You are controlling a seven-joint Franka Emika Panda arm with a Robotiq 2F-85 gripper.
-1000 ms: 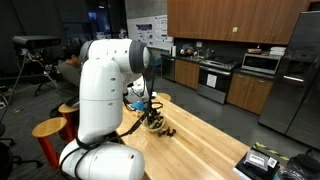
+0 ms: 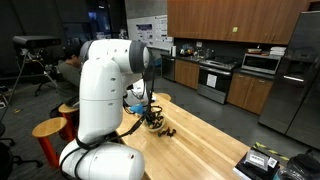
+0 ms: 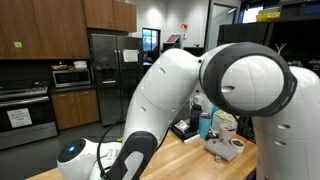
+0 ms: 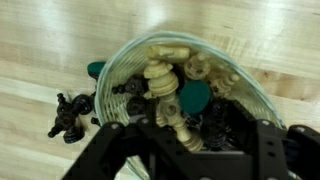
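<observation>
A round woven basket (image 4: 112,76) full of light wooden and black chess pieces fills the middle of the wrist view. Among the pieces are a pale wooden one (image 4: 160,78) and one showing a round green felt base (image 4: 195,96). From the lower edge, my gripper reaches over the basket, its dark fingers apart. Pieces are visible between and beyond them; contact with any piece is unclear. In the first exterior view the arm bends down to the basket (image 2: 154,124) on the table. The second exterior view shows neither basket nor fingertips.
Several dark pieces (image 4: 70,118) lie on the wooden table right of the basket. Much of the tabletop (image 2: 205,150) to the right is bare. A black device (image 2: 258,163) sits near the table's far right, with a teal cup (image 3: 205,127) in the second exterior view.
</observation>
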